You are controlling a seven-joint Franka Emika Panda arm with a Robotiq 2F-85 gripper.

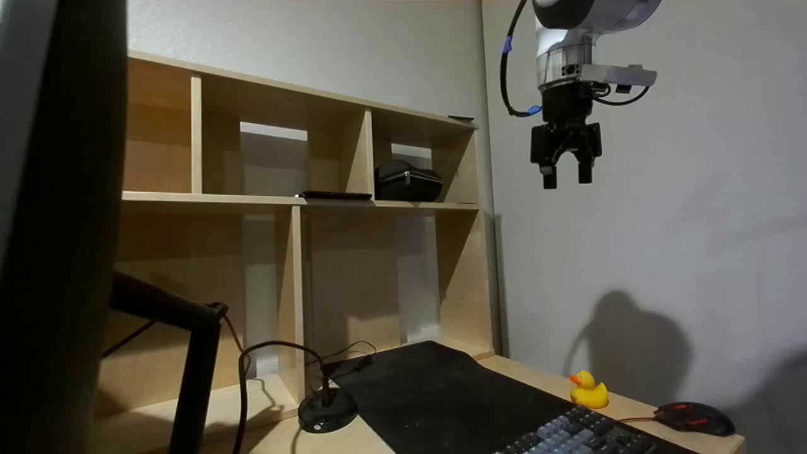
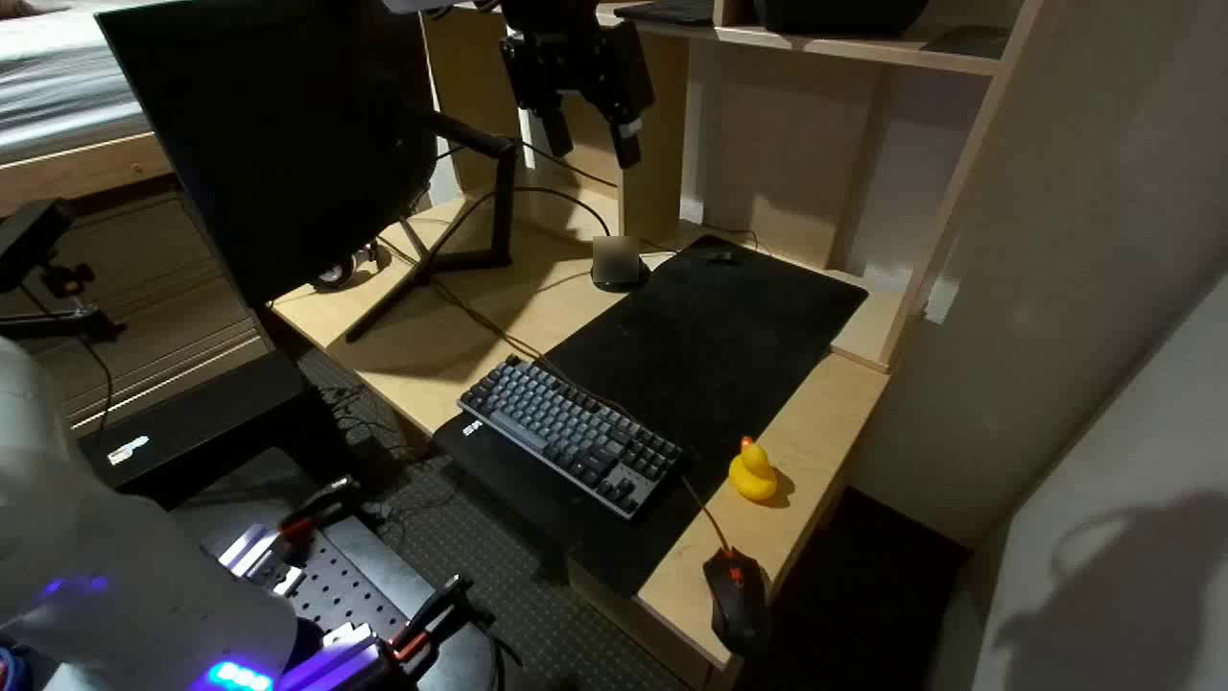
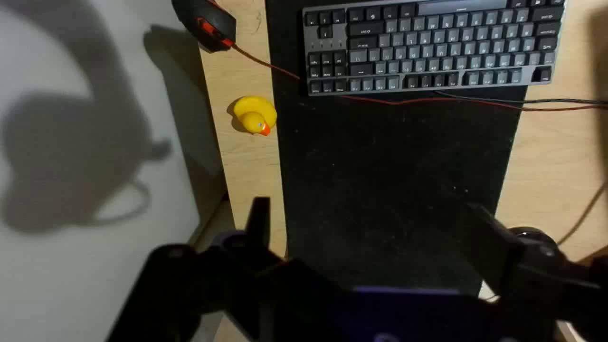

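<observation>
High above the desk hangs my gripper, its two black fingers pointing down and spread apart. Nothing is held between them; in the wrist view the left finger and the right finger stand wide of each other. A yellow rubber duck with an orange beak sits upright on the bare wood beside the black desk mat. In the wrist view the duck shows up and left of my fingers, well away from them.
A grey and black keyboard lies on the mat, and a black mouse rests near the desk's corner. Shelves rise behind the desk. A monitor and a round black base with a cable stand at the other side. Mid-mat is clear.
</observation>
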